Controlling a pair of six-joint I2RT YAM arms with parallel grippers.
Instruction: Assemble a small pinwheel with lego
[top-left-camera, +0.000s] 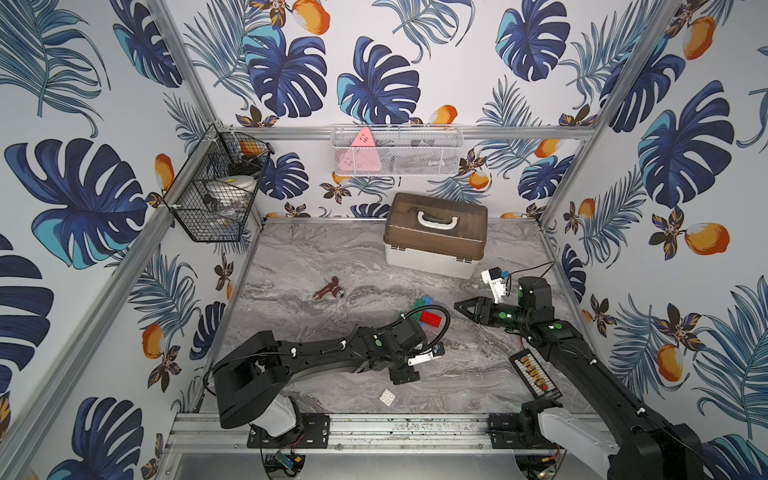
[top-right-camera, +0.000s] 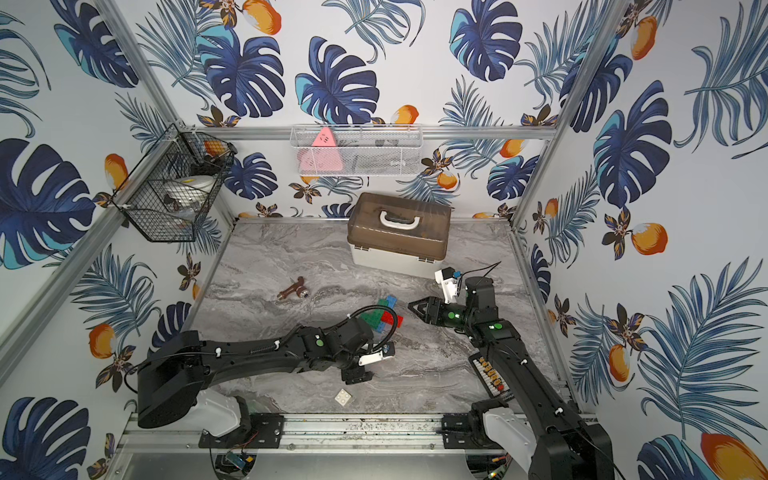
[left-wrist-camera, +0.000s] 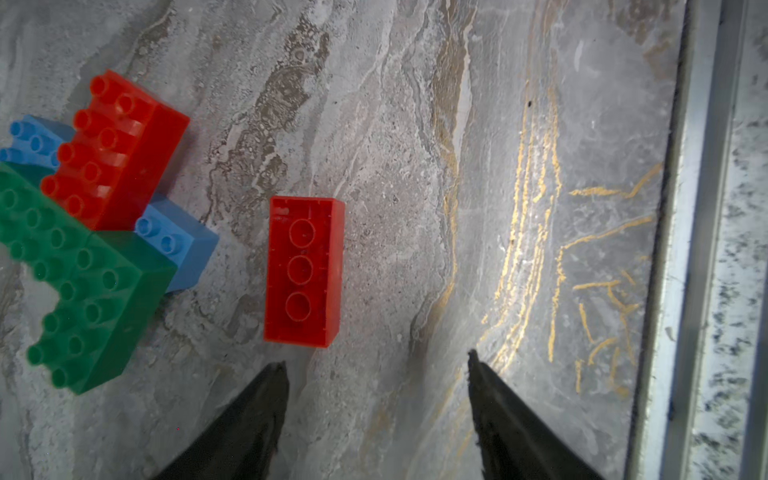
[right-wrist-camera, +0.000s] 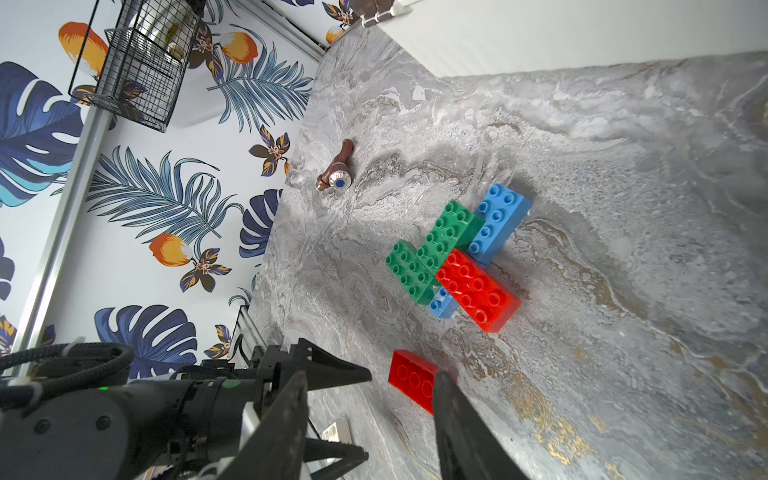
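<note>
A partly built cluster of green (left-wrist-camera: 96, 312), blue (right-wrist-camera: 500, 216) and red (right-wrist-camera: 477, 289) bricks lies mid-table. A loose red brick (left-wrist-camera: 300, 280) rests upside down in front of it, hollow underside showing in the left wrist view. My left gripper hovers over the table just beside this brick, fingers apart with nothing between them. My right gripper is raised to the right of the cluster, open and empty.
A lidded storage box (top-left-camera: 436, 240) stands at the back. A brown figure (right-wrist-camera: 336, 172) lies back left, a small pale square (top-left-camera: 387, 397) near the front edge, a tray (top-left-camera: 534, 373) beside the right arm. The left table is mostly clear.
</note>
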